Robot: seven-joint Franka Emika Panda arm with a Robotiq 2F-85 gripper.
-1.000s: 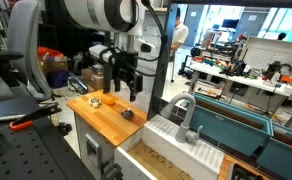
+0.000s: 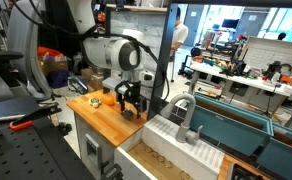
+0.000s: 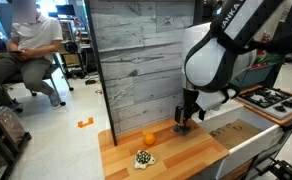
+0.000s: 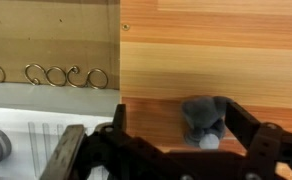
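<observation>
A small dark grey, soft-looking object (image 4: 201,118) with a pale patch lies on the wooden counter (image 4: 156,112). In the wrist view it sits between my open fingers, much closer to the right one than to the left. My gripper points down at it. Exterior view 1 has the gripper (image 2: 129,104) low over the dark object (image 2: 127,114), and exterior view 2 also places the gripper (image 3: 184,114) around or just above the object (image 3: 182,129). Whether the right finger touches it, I cannot tell.
An orange ball-like thing (image 3: 149,138) and a pale patterned item (image 3: 144,158) rest on the counter nearby. Beside the counter is an open drawer (image 2: 161,168) with curly metal pieces (image 4: 68,76). A sink with a grey faucet (image 2: 181,101) stands to its right.
The arm has come down steadily over the past second, from well above the counter to the dark object. The objects on the counter appear unmoved.
</observation>
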